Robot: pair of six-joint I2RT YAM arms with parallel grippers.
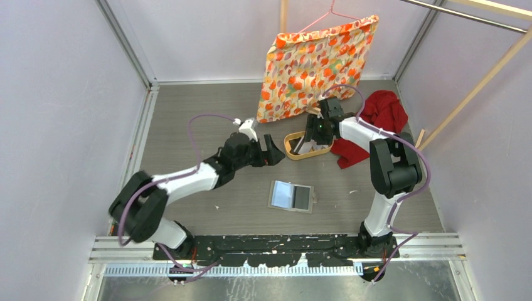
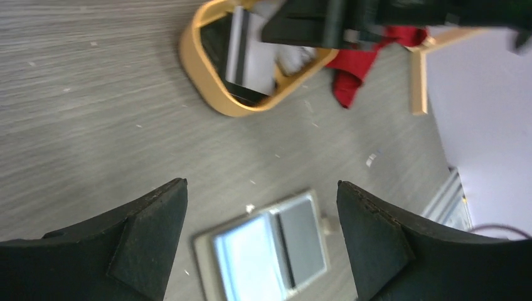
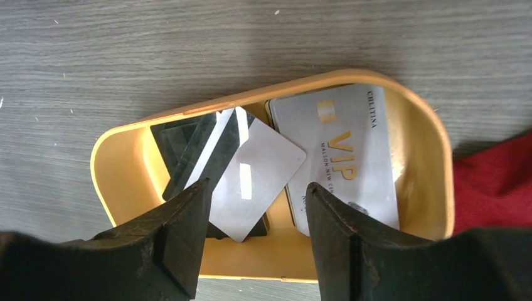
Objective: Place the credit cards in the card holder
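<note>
Several cards lie in a tan oval tray (image 3: 439, 144). In the right wrist view a white card with a dark stripe (image 3: 254, 169) rests tilted over dark cards, and a silver VIP card (image 3: 342, 150) lies to its right. My right gripper is open above the tray, nothing between its fingers. The card holder (image 1: 292, 196), grey with a light-blue pane and a dark pane, lies flat in front of the tray. My left gripper (image 1: 274, 151) hangs left of the tray, its fingers (image 2: 150, 232) spread and empty.
A crumpled red cloth (image 1: 381, 116) lies right of the tray, partly under the right arm. An orange patterned cloth (image 1: 320, 66) hangs from a hanger behind the tray. The tabletop (image 1: 188, 125) at the left is clear.
</note>
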